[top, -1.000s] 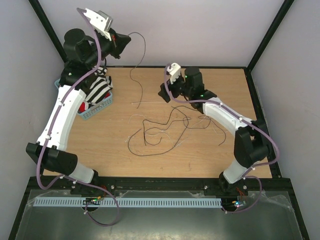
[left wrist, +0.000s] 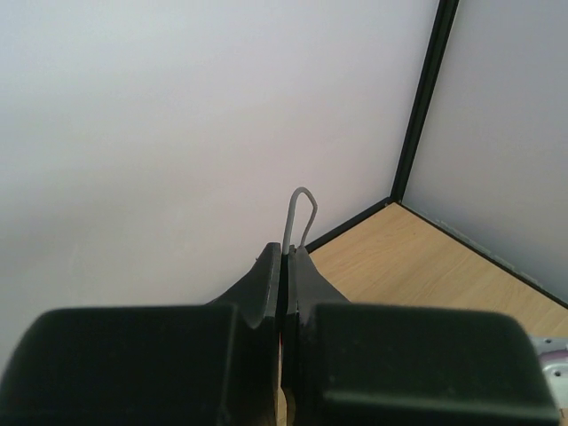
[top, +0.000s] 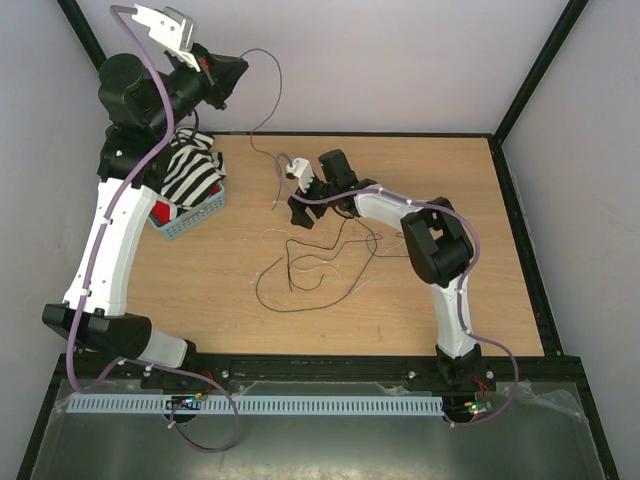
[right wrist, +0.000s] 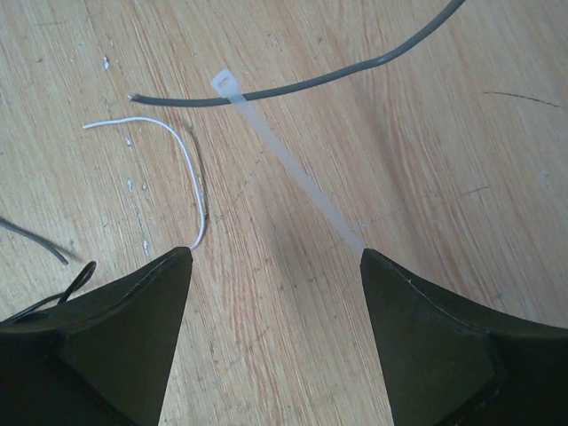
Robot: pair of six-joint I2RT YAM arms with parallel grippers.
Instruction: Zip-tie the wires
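My left gripper [top: 222, 88], raised high at the back left, is shut on a thin grey wire [left wrist: 291, 209], which hangs down to the table in the top view. My right gripper [top: 297, 210] is open, low over the middle of the table. In the right wrist view a translucent zip tie [right wrist: 293, 164] lies across a dark wire [right wrist: 311, 82], beside a thin white wire [right wrist: 193, 177]. More wires [top: 310, 307] lie loosely looped on the table below the right arm.
A blue basket [top: 183, 222] with striped cloth stands at the back left. The table [top: 460, 170] is clear at the back right and along its front.
My left gripper has risen and moved left with the wire. My right gripper has moved left and forward, lower over the wires, and its arm has swung with it.
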